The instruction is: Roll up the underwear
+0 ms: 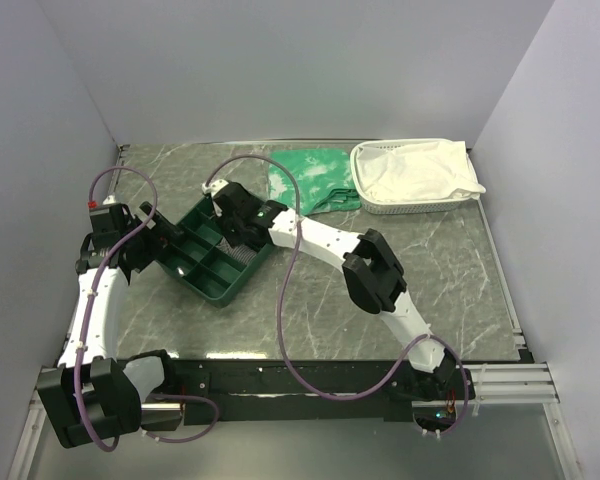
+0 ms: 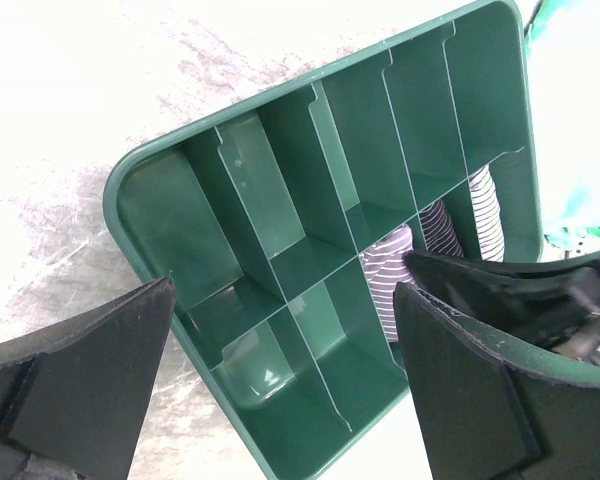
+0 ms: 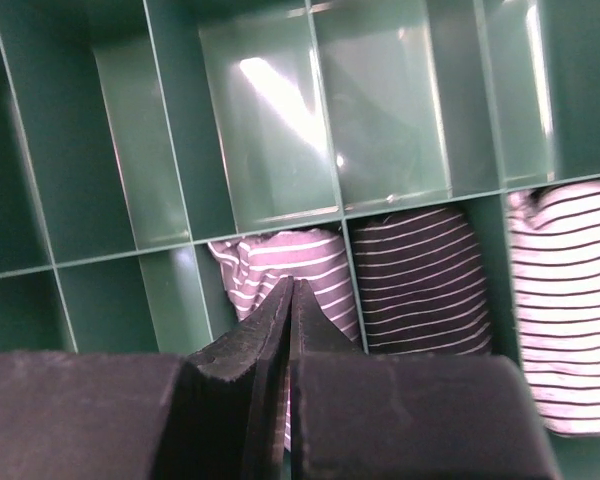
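A green divided box (image 1: 218, 283) holds several rolled striped garments in its compartments: a mauve one (image 3: 278, 262), a dark one (image 3: 420, 285) and a white-and-black one (image 3: 565, 300). My right gripper is over the box, fingertips together at the mauve roll; whether fabric is between them is hidden. My left gripper stands open above the box's left part, with nothing between its fingers. Several other compartments are empty.
A green folded cloth (image 1: 305, 175) lies behind the box. A white basket (image 1: 410, 205) with white fabric sits at the back right. The table's front right is clear, between grey walls.
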